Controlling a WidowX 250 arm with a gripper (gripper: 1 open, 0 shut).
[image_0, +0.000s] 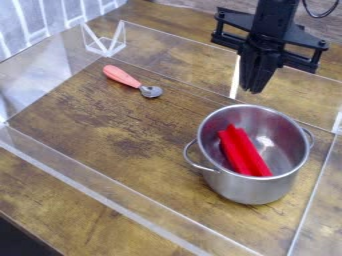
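My black gripper (258, 72) hangs at the top right, above and behind a steel pot (267, 185), shut with nothing visible between its fingers. A red cylindrical object (243, 150) lies inside the pot, which has two loop handles and stands on the right of the wooden table.
A pink-handled utensil with a metal head (151, 92) lies on the table (100, 150) at the upper left. Clear panels run along the edges, and a grey brick-patterned wall is at the top left. The middle and left of the table are otherwise clear.
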